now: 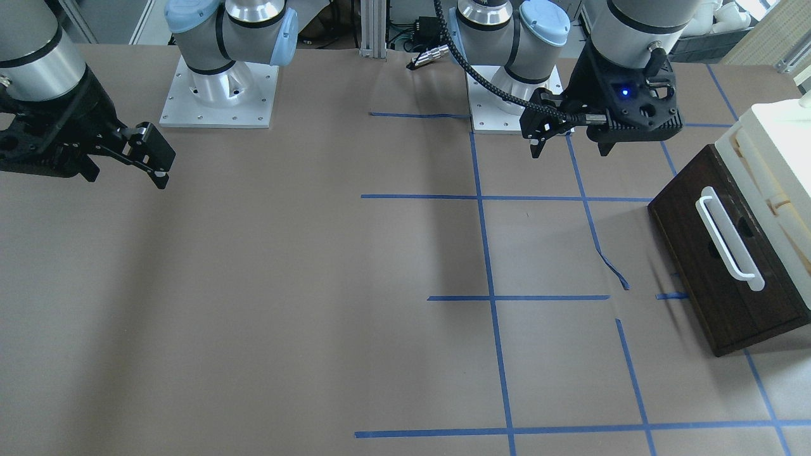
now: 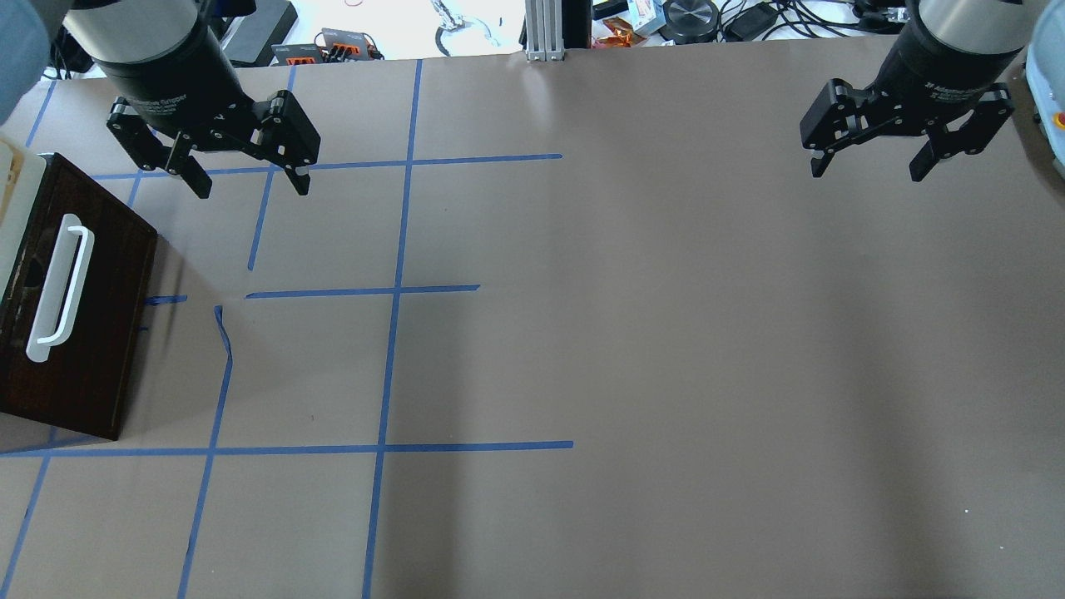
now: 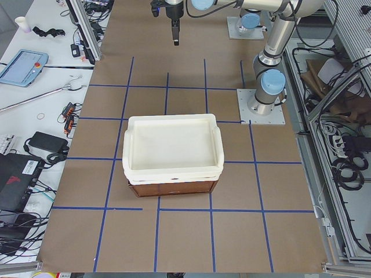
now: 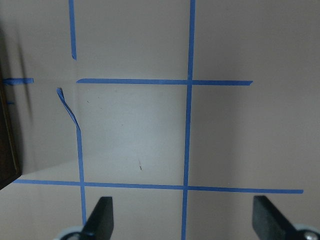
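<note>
My gripper (image 1: 570, 148) hangs over the taped floor at the back right of the front view, and at the upper left of the top view (image 2: 250, 190). In the left wrist view its two fingers stand wide apart at the bottom corners with only bare floor between them. A dark wooden box (image 1: 715, 289) with a white handle (image 1: 730, 235) stands beside it, at the right of the front view. In the left view the box shows a white open top (image 3: 173, 145).
A second black gripper (image 2: 908, 130) hangs at the top right of the top view. The middle of the surface, marked with blue tape lines, is clear. A white side table (image 3: 40, 98) with cables and tools runs along the left of the left view.
</note>
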